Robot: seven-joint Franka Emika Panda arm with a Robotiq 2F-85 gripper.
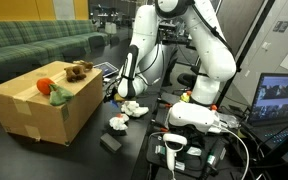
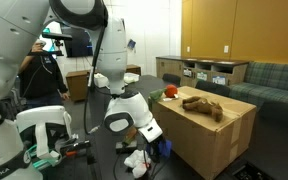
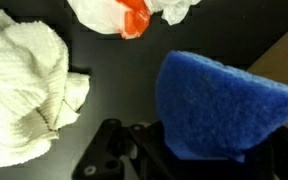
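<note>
A bunched blue cloth (image 3: 219,105) fills the space in front of my gripper in the wrist view, and the fingers are shut on it. The cloth hides the fingertips. In the first exterior view the gripper (image 1: 112,99) is low, close to the cardboard box's near right side. On the dark surface below lie a cream-white cloth (image 1: 134,108) and a white crumpled piece with a red patch (image 1: 118,123). In the wrist view the cream cloth (image 3: 24,90) lies left, and the red-patched piece (image 3: 129,14) is at the top.
A large cardboard box (image 1: 39,118) stands beside the gripper, with a red round item (image 1: 45,86), a green item and brown plush-like things (image 2: 206,107) on top. A small dark block (image 1: 111,143) lies in front. Dark surface towards the front left is clear.
</note>
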